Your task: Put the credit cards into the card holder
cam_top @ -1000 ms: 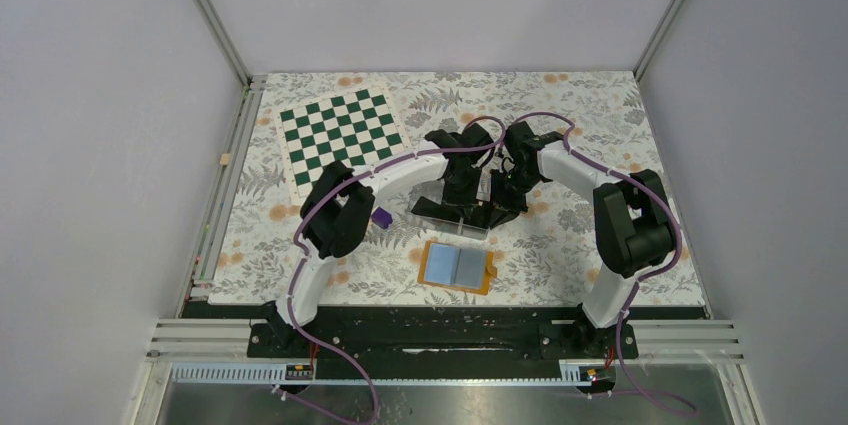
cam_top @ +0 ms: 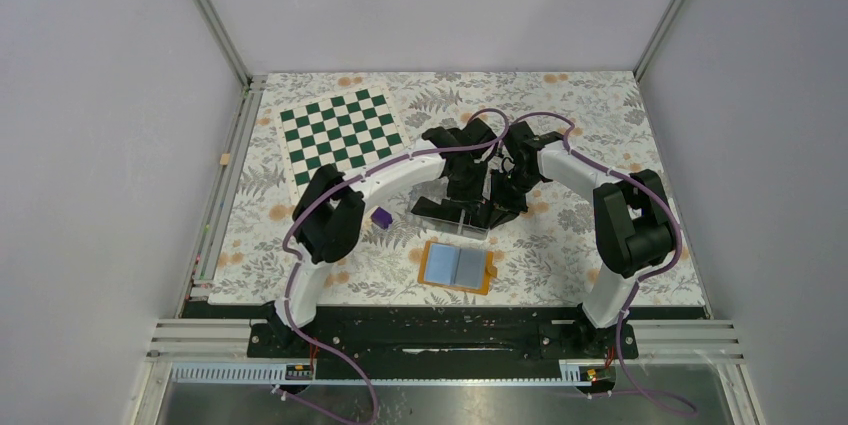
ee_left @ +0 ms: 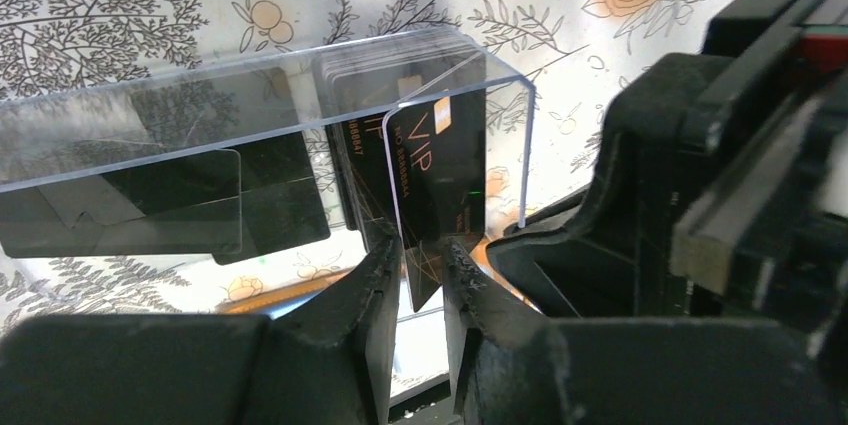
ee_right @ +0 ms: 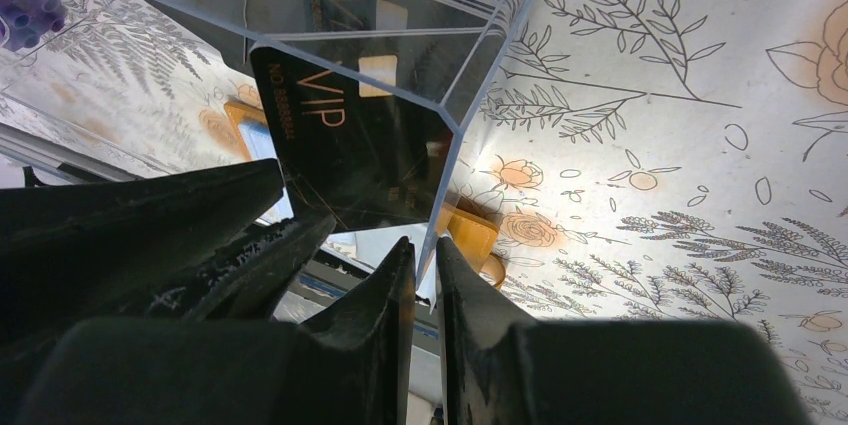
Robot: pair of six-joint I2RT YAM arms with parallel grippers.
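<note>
The clear card holder (cam_top: 455, 226) lies at the table's middle. A black VIP card (ee_left: 445, 160) stands in its right compartment, with its lower corner sticking out past the holder's edge. Around that protruding corner, my left gripper has its fingers slightly parted; whether either touches the card is unclear. In the right wrist view the same black card (ee_right: 345, 145) shows through the clear plastic. My right gripper is shut on the holder's corner edge. More dark cards (ee_left: 270, 190) sit in the other compartment.
Below the holder lies an orange-framed tray (cam_top: 425, 267) with blue and grey panels. A purple object (cam_top: 381, 217) rests to the left, and a green checkered board (cam_top: 340, 130) is farther back. Free table extends to the right front.
My left arm has shifted slightly, its wrist edging to the right in the top view. The right arm and the holder appear still.
</note>
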